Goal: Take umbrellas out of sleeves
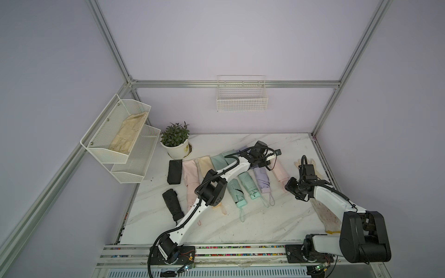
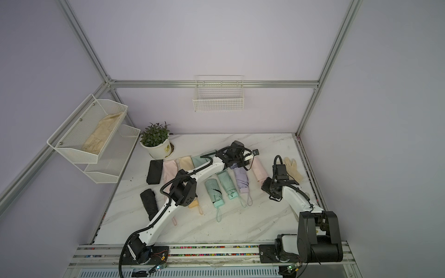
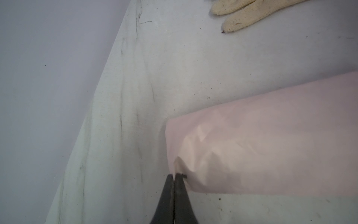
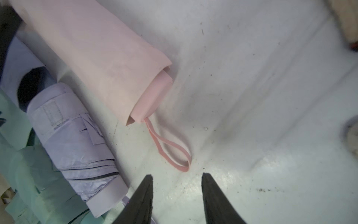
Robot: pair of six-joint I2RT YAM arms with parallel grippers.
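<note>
The pink sleeve (image 1: 279,172) lies at the right end of the row. My left gripper is shut on a pinched corner of the sleeve's closed far end. From its open mouth shows the end of a pink umbrella (image 4: 154,96), with a strap loop (image 4: 186,164) on the table. Short of that loop, my right gripper is part open, with no thing between its fingers. Left of it lies a purple umbrella (image 1: 263,179) with its strap out, partly under the left arm.
Teal umbrellas (image 1: 236,192) lie farther left, beside the yellow sleeve there. A black umbrella (image 1: 173,204) and black sleeve (image 1: 174,172) are at far left. Gloves (image 2: 292,167) lie right, partly behind the right arm. The front middle table is clear.
</note>
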